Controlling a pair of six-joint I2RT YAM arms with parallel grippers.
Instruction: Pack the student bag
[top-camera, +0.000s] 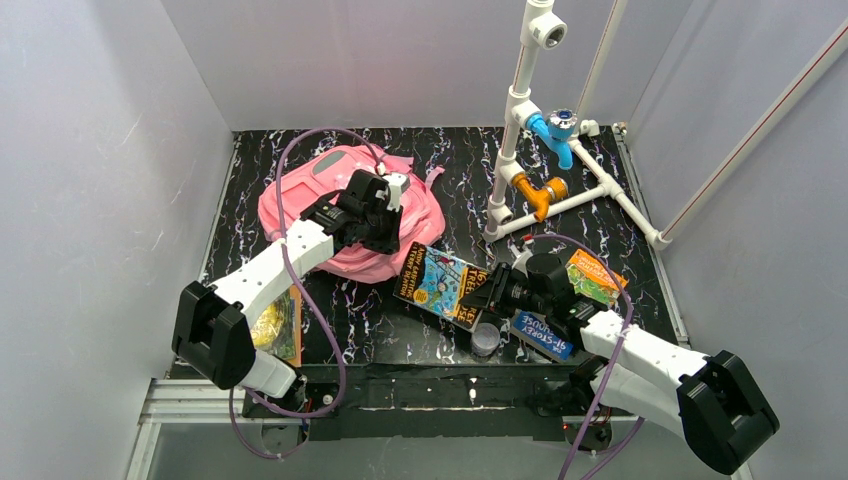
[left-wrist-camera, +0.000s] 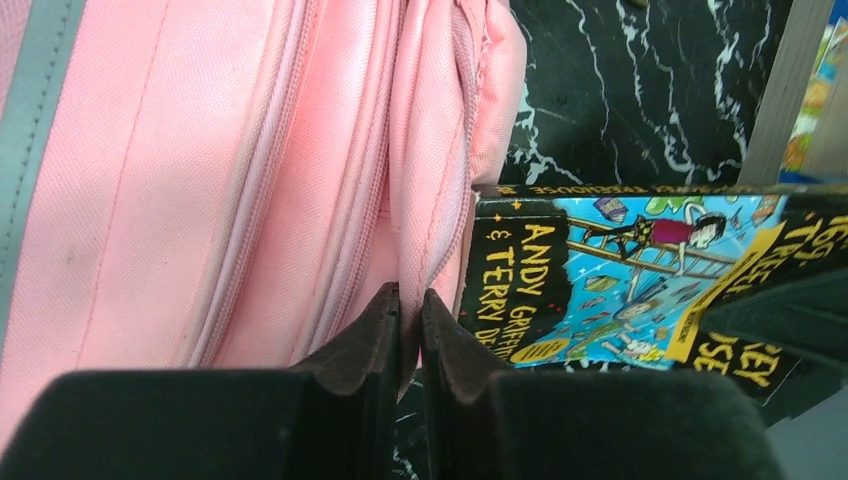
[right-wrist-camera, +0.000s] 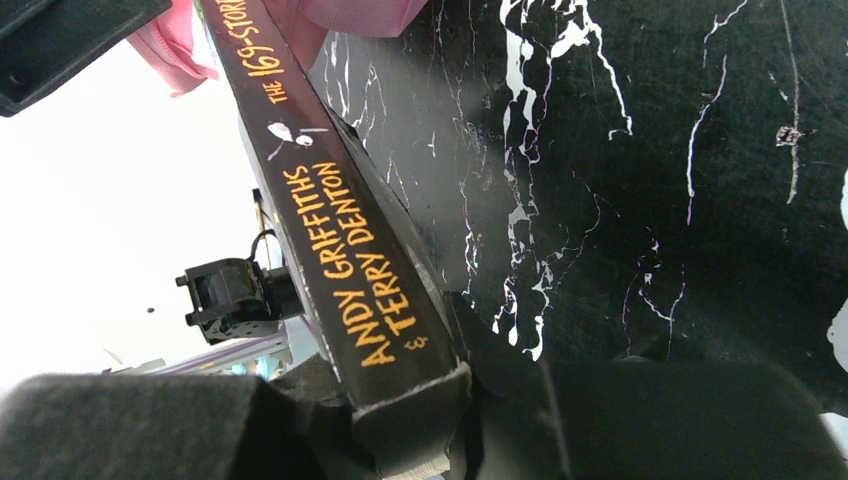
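The pink bag (top-camera: 344, 260) lies flattened at the back left, under my left gripper (top-camera: 385, 240). In the left wrist view that gripper is shut on a narrow pink fold of the bag's zipped edge (left-wrist-camera: 430, 150). My right gripper (top-camera: 480, 296) is shut on the black Treehouse book (top-camera: 430, 285), which is tilted with its left end against the bag. In the right wrist view the book's spine (right-wrist-camera: 330, 240) runs up from between the fingers toward pink fabric. The bag's opening is not clearly visible.
Orange and blue books (top-camera: 597, 272) lie at the right, a yellowish book (top-camera: 290, 340) at the left, partly under my arm. A grey round container (top-camera: 485, 340) stands at the front. White pipework (top-camera: 570, 206) with blue and orange fittings occupies the back right.
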